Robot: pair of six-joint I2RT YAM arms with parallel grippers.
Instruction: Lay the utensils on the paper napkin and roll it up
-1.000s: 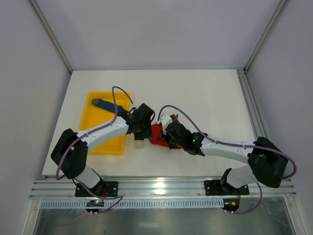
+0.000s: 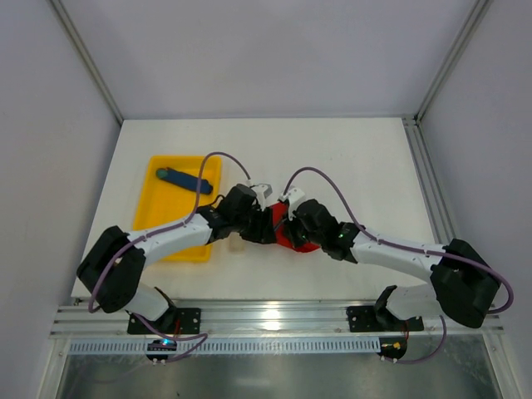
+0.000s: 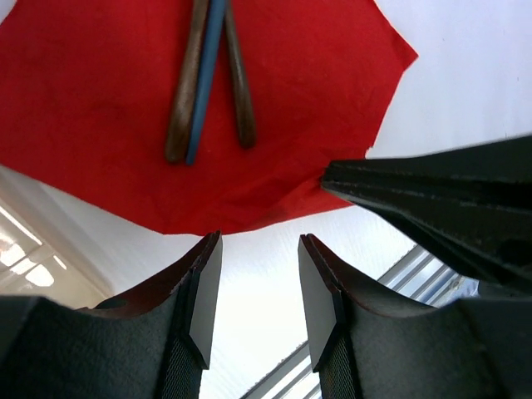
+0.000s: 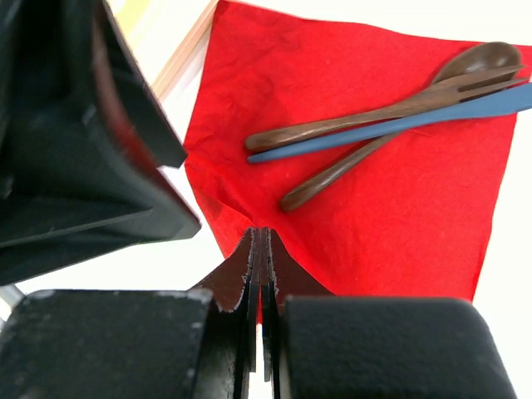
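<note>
The red napkin lies flat on the white table, with a wooden fork, a blue knife and a wooden spoon resting on it. My right gripper is shut at the napkin's near edge; red cloth shows just under its tips and appears caught there. My left gripper stands part open just off the napkin's edge, with nothing between its fingers. The two grippers are close together, and in the top view they cover much of the napkin.
A yellow tray with a dark blue object stands at the left. A pale translucent container sits beside the napkin at the near left. The back and right of the table are clear.
Both grippers have moved rightward in the top view, the left one coming near the napkin's edge close to the right one.
</note>
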